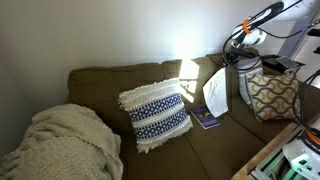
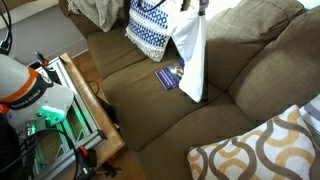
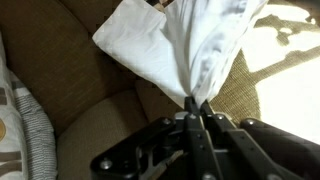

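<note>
A white cloth [image 1: 216, 92] hangs from my gripper [image 1: 226, 63] over the brown sofa, near its backrest. In the wrist view my gripper is shut on a bunched part of the cloth [image 3: 178, 45], which fans out beyond the fingertips. In the second exterior view the cloth [image 2: 190, 55] drops in a long fold, its lower end close to the seat; whether it touches cannot be told. A dark blue book or flat packet [image 1: 205, 117] lies on the seat beside the cloth's lower end.
A blue-and-white patterned cushion [image 1: 156, 113] leans on the backrest to the left. A yellow-and-white patterned cushion and a grey-and-white striped one [image 1: 272, 96] sit at the right end. A pale blanket [image 1: 65, 148] covers the sofa's left side. The middle of the seat [image 1: 190, 155] is clear.
</note>
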